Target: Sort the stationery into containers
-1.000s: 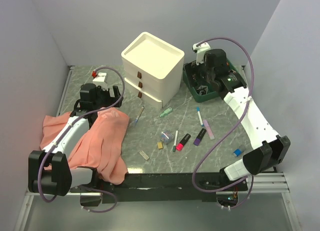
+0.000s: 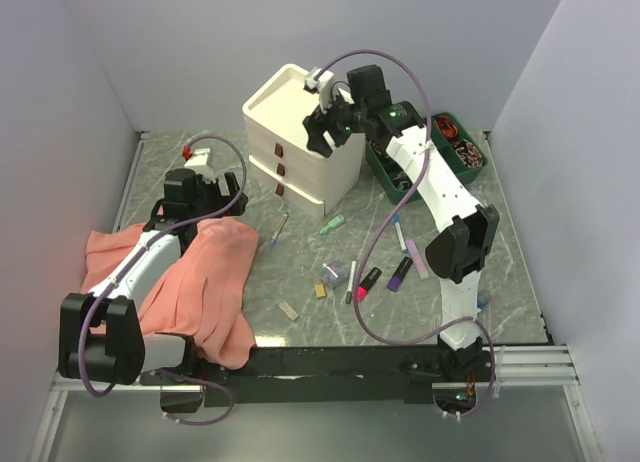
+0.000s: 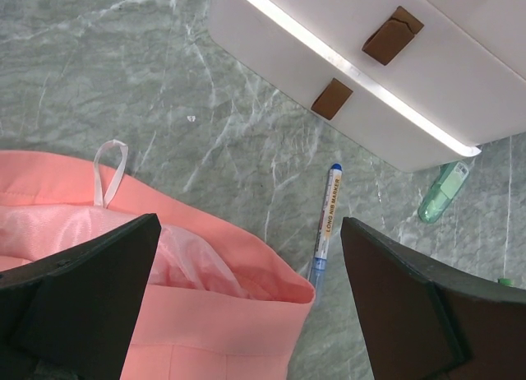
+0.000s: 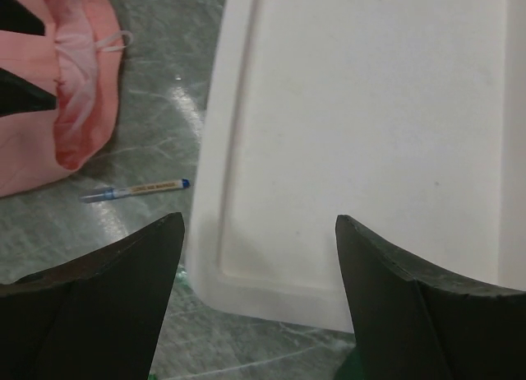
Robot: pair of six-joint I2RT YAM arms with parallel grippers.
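Observation:
Above the right part of the white drawer unit (image 2: 262,142), my right gripper (image 2: 322,142) stands part open; a corner of the unit's bare top (image 4: 370,133) and some of the table show between its fingers. My left gripper (image 2: 236,195) is open above the pink cloth bag (image 2: 205,272), nothing held. In the left wrist view a blue-capped marker (image 3: 329,211) lies beside the bag, partly hidden by its edge, and a green correction tape (image 3: 444,191) rests by the drawer unit. Several markers, among them a red-ended one (image 2: 369,282) and a purple one (image 2: 399,274), lie mid-table with an eraser (image 2: 288,310).
A green container (image 2: 470,172) with dark items sits behind my right arm, partly hidden by it. A clear bag-like item (image 2: 333,273) and a small yellow block (image 2: 320,291) lie near the middle. Bare table shows at the front centre.
My right arm has swung left from over the green container to above the drawer unit. The left arm has stayed almost still, and the table items look unmoved.

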